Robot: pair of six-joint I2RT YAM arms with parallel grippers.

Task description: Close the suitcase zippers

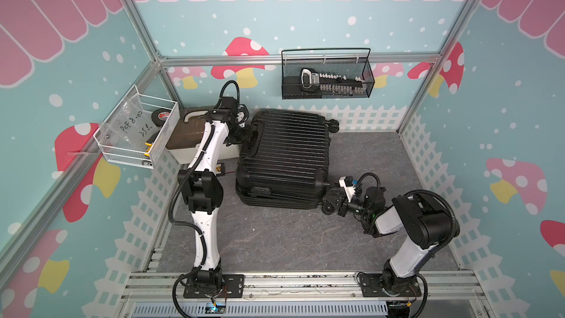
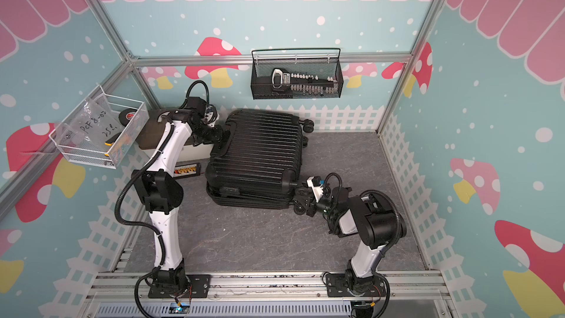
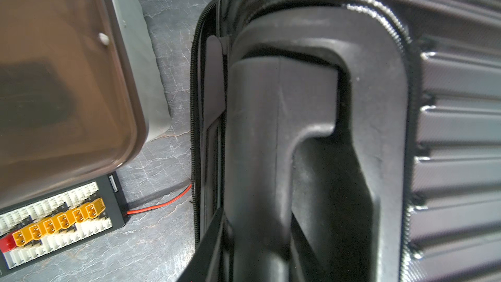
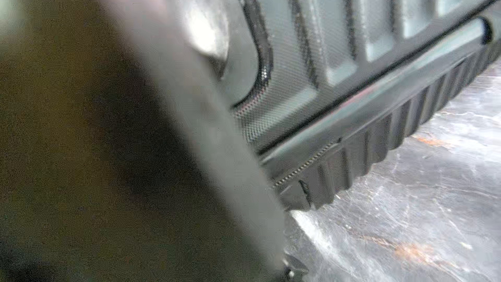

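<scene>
The black ribbed suitcase [image 1: 285,153] lies flat on the floor. At its left side my left gripper straddles the carry handle [image 3: 258,125], one finger [image 3: 208,250] on each side; how firmly they press cannot be told. A toothed zipper edge [image 3: 196,78] stands out from the case beside that handle. At the near right corner, by a wheel, is my right gripper [image 1: 334,193], shut; its fingertips are hidden and nothing shows between them. A stretch of zipper teeth [image 4: 308,164] runs along the near side. No zipper pull can be made out.
A brown-lidded box [image 1: 191,129] stands close to the left of the suitcase, with a connector board [image 2: 186,169] near it. Wire baskets hang at left [image 1: 138,135] and back [image 1: 327,79]. Floor [image 1: 282,238] in front is clear.
</scene>
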